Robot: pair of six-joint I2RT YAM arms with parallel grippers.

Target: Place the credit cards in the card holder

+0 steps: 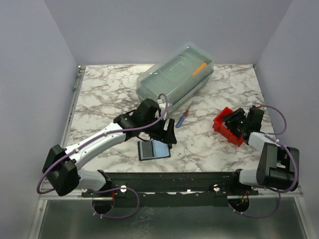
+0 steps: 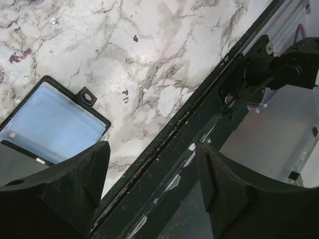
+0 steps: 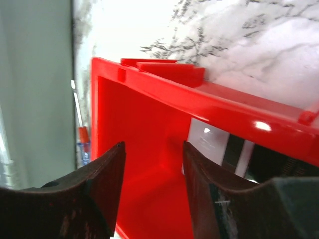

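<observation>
A card holder (image 1: 154,150) lies open on the table at front left, one grey half and one pale blue half. In the left wrist view its pale blue side (image 2: 52,122) and black clasp tab show at the left. My left gripper is open above the table beside it, with nothing between its fingers. At the right stands a red box (image 1: 222,121), where my right gripper reaches in, open and empty. Against the box's wall lean what look like cards, a white one (image 3: 208,139) and a dark one (image 3: 264,164), just beyond the right finger.
A large clear lidded case (image 1: 174,74) with something orange inside stands at the back. Beside it lies a blue screwdriver (image 1: 182,118). Marble table between the holder and the red box is bare.
</observation>
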